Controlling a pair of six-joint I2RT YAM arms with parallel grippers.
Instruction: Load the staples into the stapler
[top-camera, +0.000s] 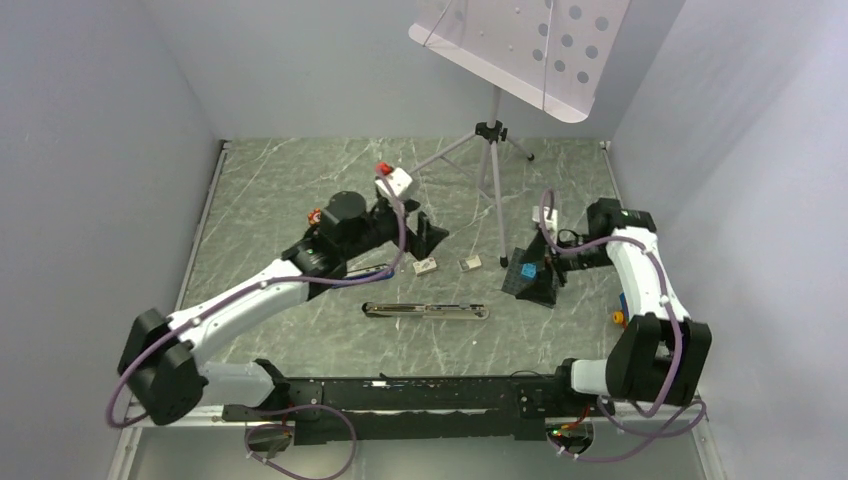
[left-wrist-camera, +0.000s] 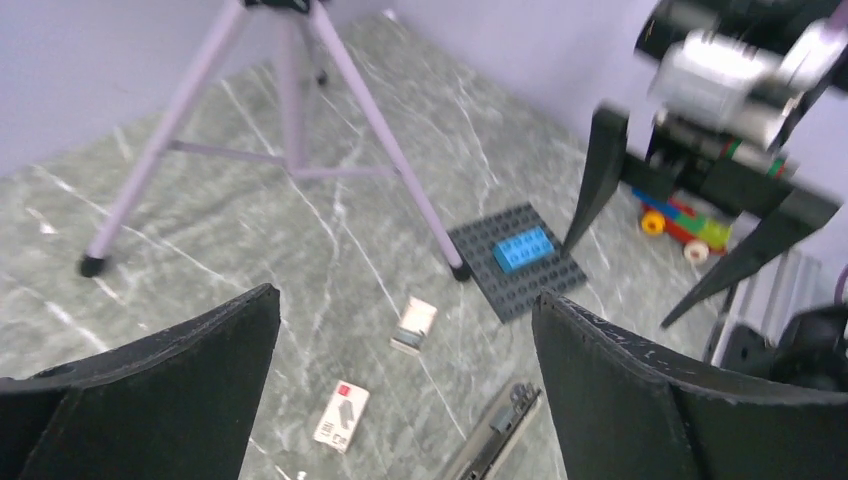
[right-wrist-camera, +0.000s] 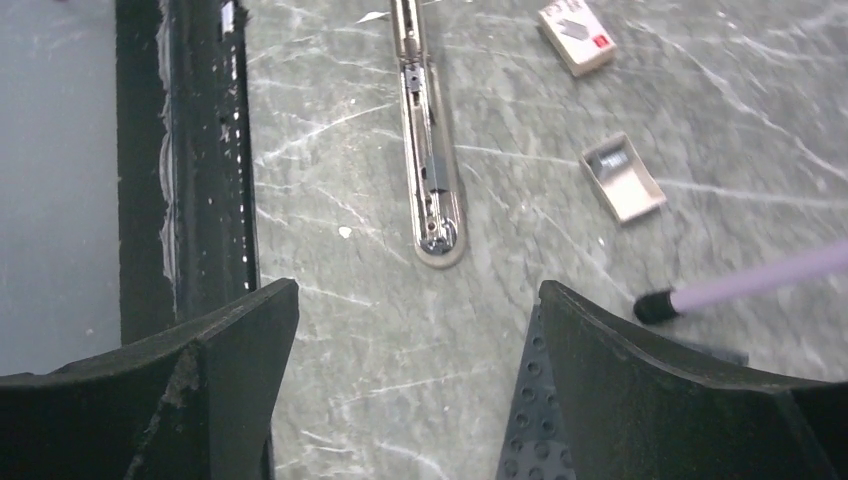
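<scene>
The long stapler (top-camera: 425, 311) lies lengthwise near the front of the table; in the right wrist view its channel (right-wrist-camera: 435, 160) is exposed, with a dark piece along it. A small staple box (top-camera: 425, 265) with red print and an open box (top-camera: 470, 263) with grey contents (right-wrist-camera: 623, 178) lie behind it. My left gripper (top-camera: 430, 236) is raised above and behind the stapler, open and empty. My right gripper (top-camera: 540, 255) hangs open over the dark studded pad (top-camera: 515, 285), right of the stapler, with nothing between its fingers.
A white stand's tripod (top-camera: 495, 185) occupies the back. A blue object lies under the left arm. A blue block (left-wrist-camera: 522, 250) sits on the pad, and colourful toys (left-wrist-camera: 680, 220) lie at the right edge. The table front is otherwise clear.
</scene>
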